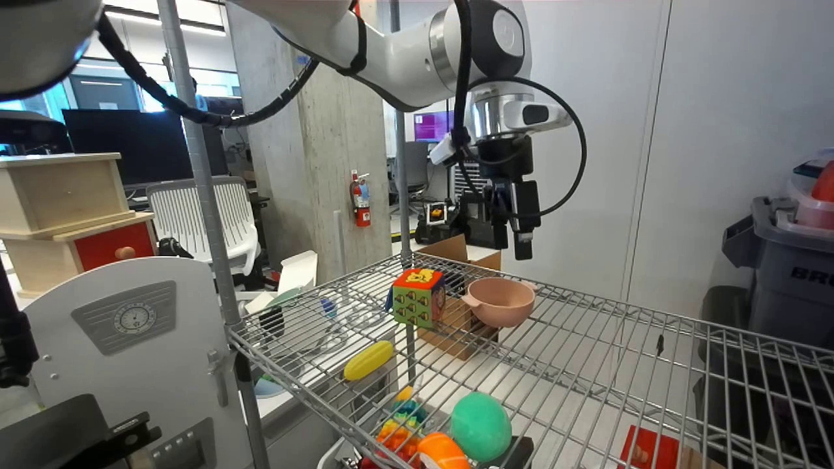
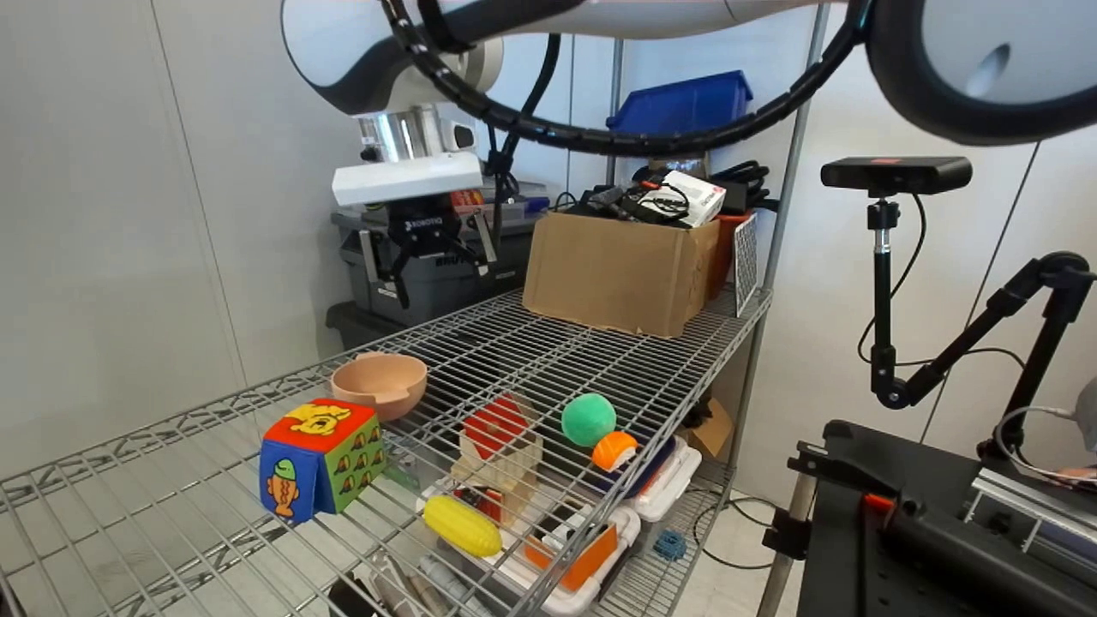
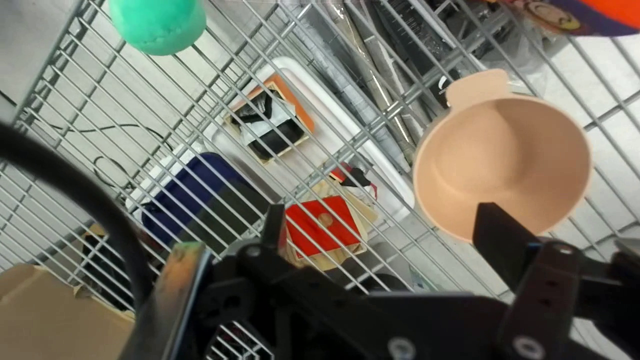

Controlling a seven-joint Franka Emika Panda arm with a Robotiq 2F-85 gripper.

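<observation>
A pink bowl (image 1: 502,301) with small handles rests upright and empty on the wire shelf (image 1: 625,344). Raised above the bowl, my gripper (image 1: 512,243) is open; nothing sits between its fingers. From the wrist, the bowl (image 3: 510,162) appears below the fingertips, close to the right finger (image 3: 499,240) but apart from it in height. A soft picture cube (image 2: 321,458) lies beside the bowl. A yellow corn-shaped toy (image 2: 462,525) and a green ball (image 2: 588,420) are on the same shelf, nearer its front edge.
An orange toy (image 2: 614,451) lies beside the green ball. One end of the shelf carries a large cardboard box (image 2: 617,269) full of gear. Shelf posts and a wall flank the rack. Bare wire surrounds the bowl on its other side.
</observation>
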